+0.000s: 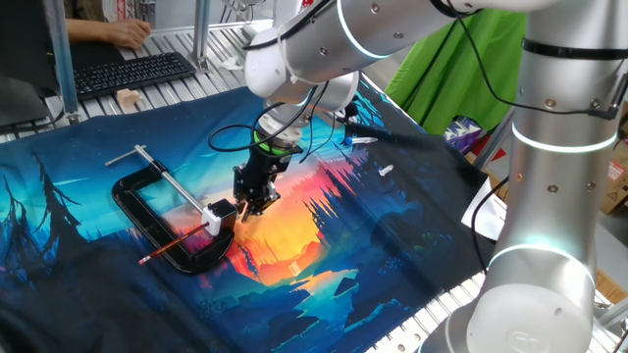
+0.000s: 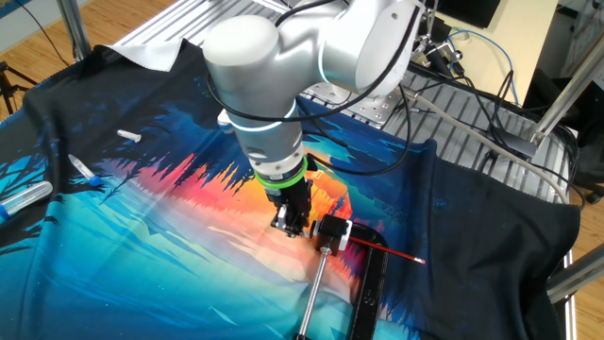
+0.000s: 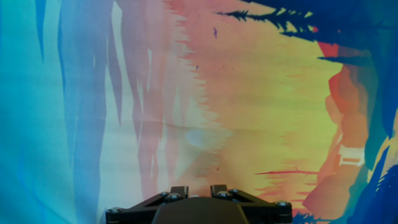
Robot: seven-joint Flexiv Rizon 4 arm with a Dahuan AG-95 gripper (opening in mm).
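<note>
My gripper (image 1: 247,209) hangs low over the printed cloth, right beside a black block (image 1: 224,210) at the screw end of a large black C-clamp (image 1: 147,221). In the wrist view the two fingertips of the gripper stand apart with a narrow gap, and no held object shows between them. A red pencil (image 1: 177,242) slants out from a white piece (image 1: 212,222) by the block. In exterior view 2 the gripper (image 2: 293,227) is just left of the block (image 2: 332,229), and the pencil (image 2: 394,251) points right. Whether gripper and block touch cannot be told.
Small tubes (image 2: 83,170) and a short white piece (image 2: 129,136) lie on the cloth away from the clamp. A keyboard (image 1: 134,73) and a person's hand (image 1: 128,33) are at the back left. Bare cloth (image 1: 392,255) lies to the right of the gripper.
</note>
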